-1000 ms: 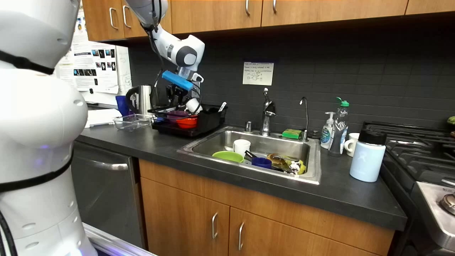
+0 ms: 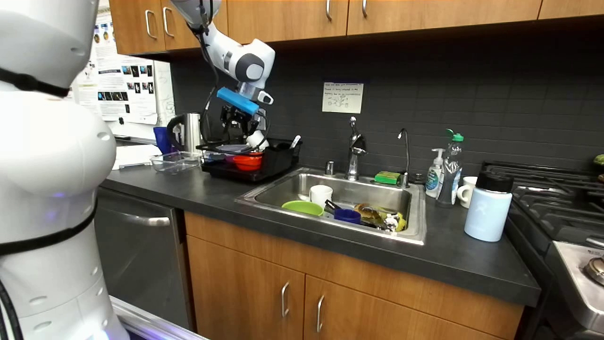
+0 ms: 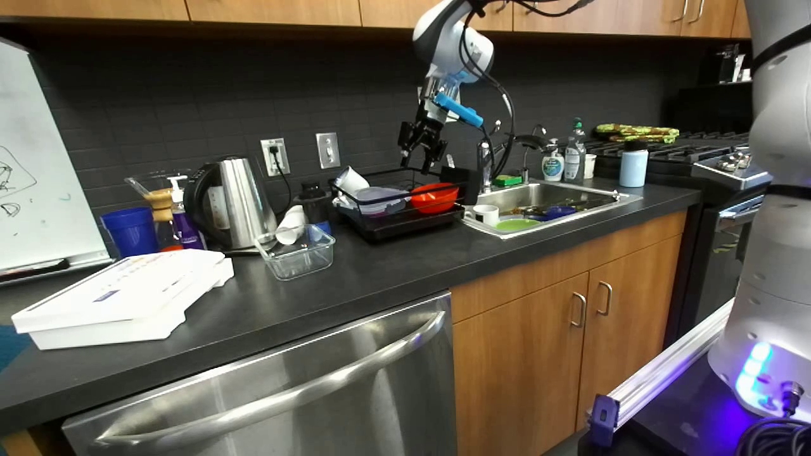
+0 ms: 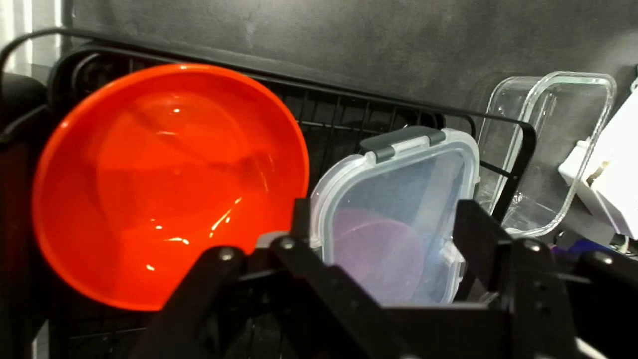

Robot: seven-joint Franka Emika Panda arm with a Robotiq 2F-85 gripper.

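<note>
My gripper points down over the black dish rack point(image 3: 391, 224), its fingers spread apart with empty space between them in exterior view 2. Below that gap, the wrist view shows a clear container with a grey-clipped lid point(image 4: 412, 185), and something purple showing through it. An orange-red bowl point(image 4: 170, 173) lies beside the container, open side up. From the side, the container point(image 3: 377, 199) and the bowl point(image 3: 434, 199) both rest in the rack, below the fingertips. A white mug point(image 3: 351, 181) leans at the rack's back left.
An empty clear glass dish point(image 3: 300, 254) stands left of the rack, with a kettle point(image 3: 243, 205) behind it. To the rack's right is the sink point(image 2: 272, 190) holding several dishes. The counter front point(image 3: 426, 262) is bare except for a stack of flat white boxes at the left.
The arm and gripper have risen slightly over the rack and shifted a little right in exterior view 1. The sink and counter items look unchanged.
</note>
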